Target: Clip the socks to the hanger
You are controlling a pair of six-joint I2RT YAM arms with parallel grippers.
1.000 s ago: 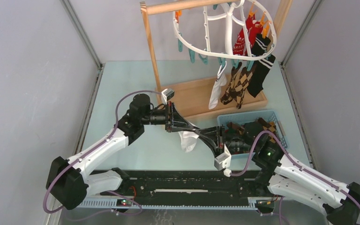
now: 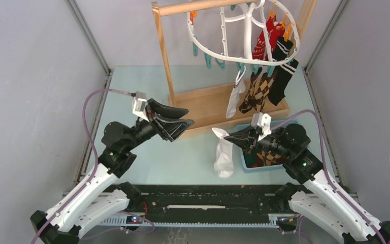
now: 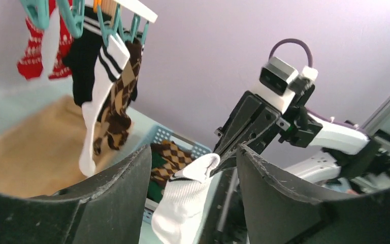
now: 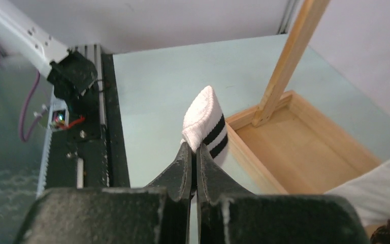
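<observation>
A white sock [image 2: 224, 158] with black stripes hangs from my right gripper [image 2: 226, 136], which is shut on it near its end. In the right wrist view the striped part of that sock [image 4: 206, 122] sticks up beyond the closed fingertips. My left gripper [image 2: 184, 125] is open and empty, up and to the left of the sock; its fingers [image 3: 114, 201] stand well apart in the left wrist view. The white round hanger [image 2: 233, 57] carries teal clips [image 2: 220, 63]. Another white sock [image 2: 236, 96], brown patterned socks [image 2: 256, 91], black socks [image 2: 283, 76] and red socks [image 2: 268, 39] are clipped to it.
Behind and under my right arm sits a blue basket [image 2: 245, 161] with more socks inside. The hanger's wooden stand has a left post [image 2: 164, 58] and a wooden base tray [image 2: 203, 104]. The table's left side is clear.
The grippers were together at the sock. My left gripper has opened and drawn back to the left; my right has moved right and rotated, with the sock now dangling from it.
</observation>
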